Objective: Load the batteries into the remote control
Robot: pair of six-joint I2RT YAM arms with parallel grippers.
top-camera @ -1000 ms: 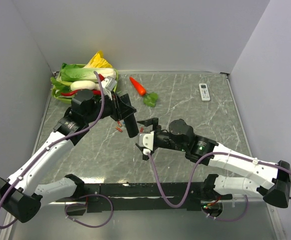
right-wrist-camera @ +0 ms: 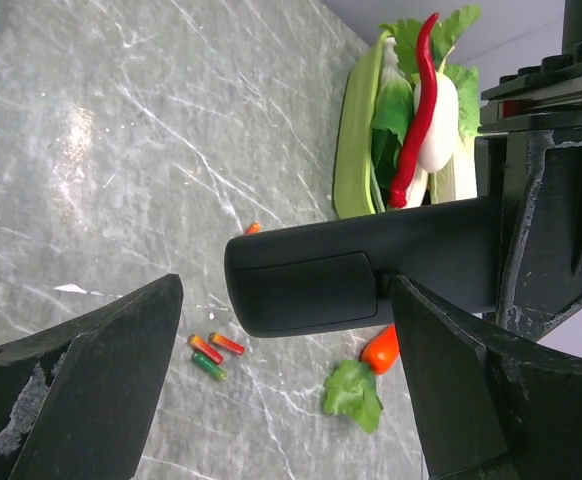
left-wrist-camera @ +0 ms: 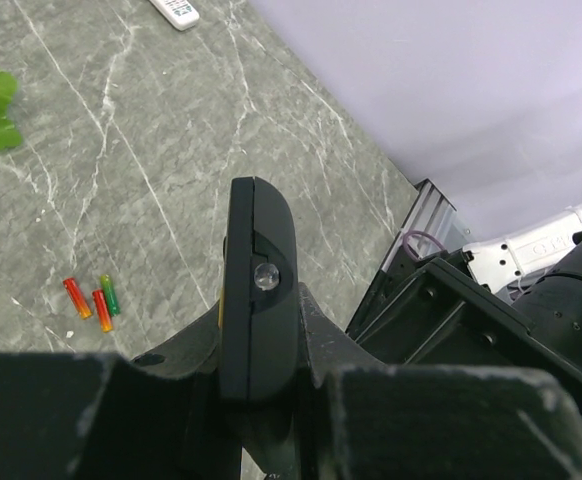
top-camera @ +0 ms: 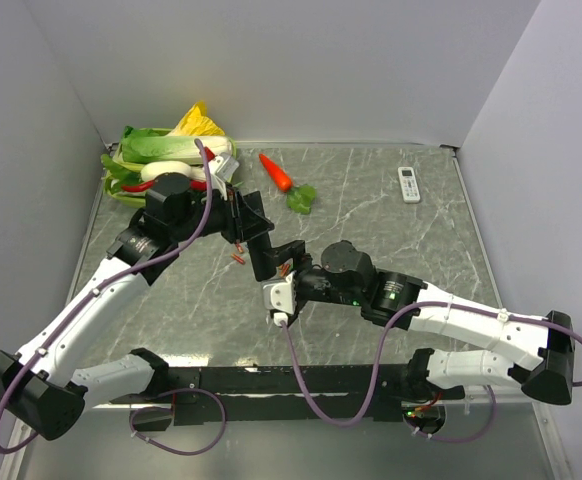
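My left gripper (top-camera: 235, 215) is shut on a black remote (top-camera: 261, 255), held in the air above the table. It fills the middle of the left wrist view as a black bar (left-wrist-camera: 256, 290). My right gripper is open, its fingers either side of the near end of the remote (right-wrist-camera: 301, 292). Small batteries lie on the table below, red-orange ones (left-wrist-camera: 102, 310) and a green one (left-wrist-camera: 109, 293).
A vegetable basket (top-camera: 131, 150) stands at the back left. A carrot (top-camera: 276, 173) with leaf (top-camera: 301, 199) lies at the back. A white remote (top-camera: 409, 184) lies at the back right. The right side of the table (top-camera: 421, 240) is otherwise clear.
My right gripper has moved leftward onto the end of the black remote. The left arm and remote have shifted only slightly.
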